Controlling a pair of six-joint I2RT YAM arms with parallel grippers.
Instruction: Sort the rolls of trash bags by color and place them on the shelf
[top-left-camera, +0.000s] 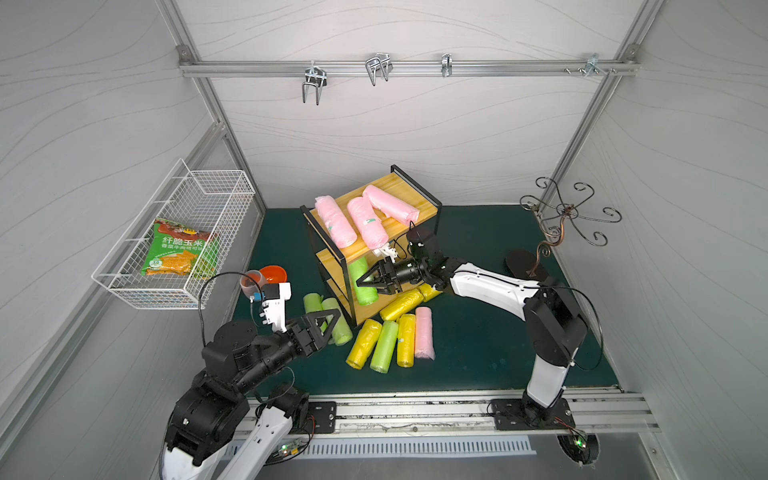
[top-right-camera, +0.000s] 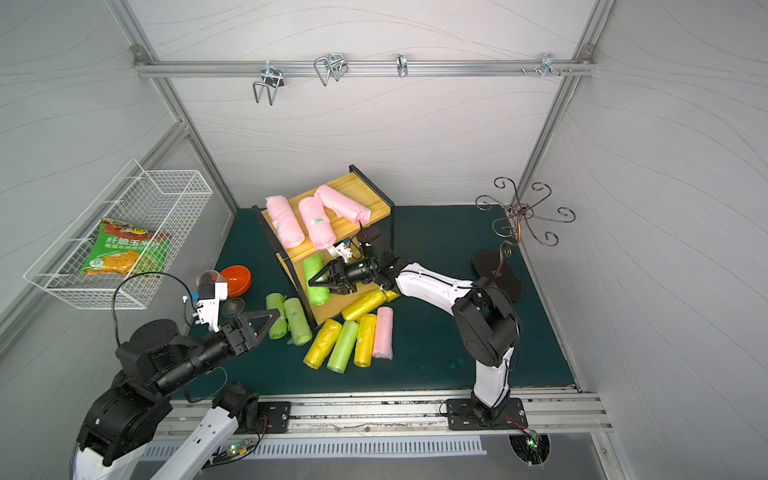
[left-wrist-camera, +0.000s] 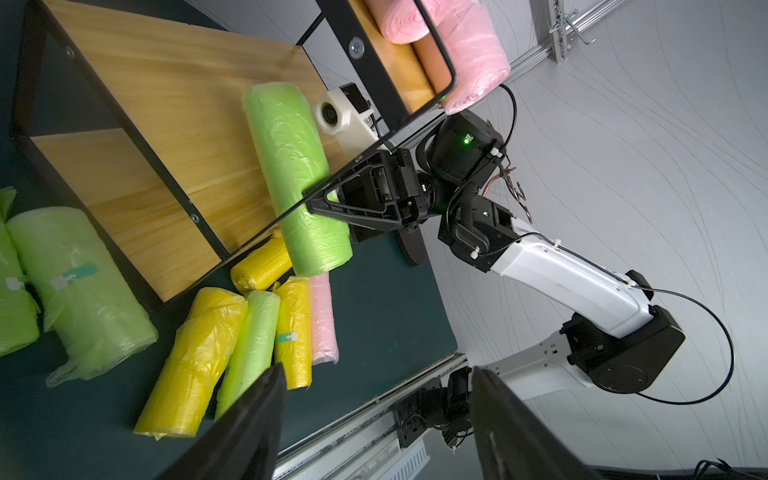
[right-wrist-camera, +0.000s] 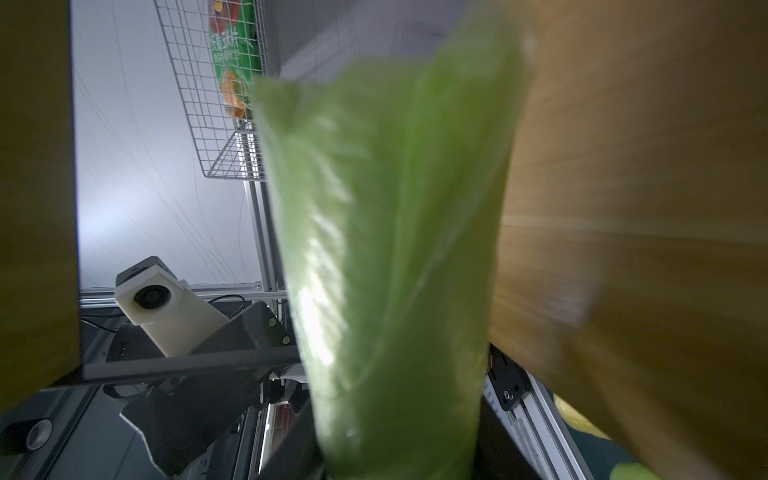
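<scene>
The two-level wooden shelf (top-left-camera: 416, 192) with black frame ends stands mid-table, set at an angle. My right gripper (top-left-camera: 368, 280) is shut on a green roll (left-wrist-camera: 300, 184), which lies level over the lower board at the shelf's left side. In the right wrist view this roll (right-wrist-camera: 392, 280) fills the middle and hides the fingertips. Three pink rolls (top-left-camera: 336, 222) lie on the top board. My left gripper (top-left-camera: 328, 321) is open and empty, over the front left. Near it lie two green rolls (left-wrist-camera: 84, 288). In front are yellow rolls (top-left-camera: 364, 344), a green roll (top-left-camera: 384, 346) and a pink roll (top-left-camera: 424, 333).
One yellow roll (top-right-camera: 364, 305) lies at the shelf's front edge. An orange bowl (top-right-camera: 235, 280) and cups sit at the left. A wire basket (top-left-camera: 200, 200) hangs on the left wall. A scrolled metal stand (top-left-camera: 566, 212) is at the right; the front right table is clear.
</scene>
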